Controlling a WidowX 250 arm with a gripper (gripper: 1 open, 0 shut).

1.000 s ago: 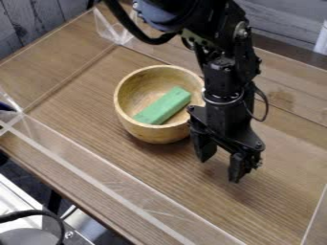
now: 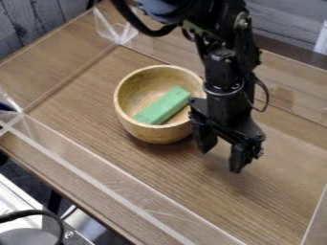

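Observation:
A wooden bowl [image 2: 137, 88] sits left of centre on the wooden table, with a green block [image 2: 163, 104] lying tilted inside it. My black gripper [image 2: 221, 150] hangs low over the table just to the right of the bowl, its fingers spread open with nothing visible between them. The arm partly hides the bowl's right side.
Bare tabletop [image 2: 192, 199] stretches in front and to the right. Clear plastic edging runs along the left and front of the table. Cables and a dark round object [image 2: 29, 233] lie beyond the lower-left edge, and a grey wooden wall stands at the back.
The gripper has shifted very slightly, still low and open beside the bowl. The bowl and block look unchanged.

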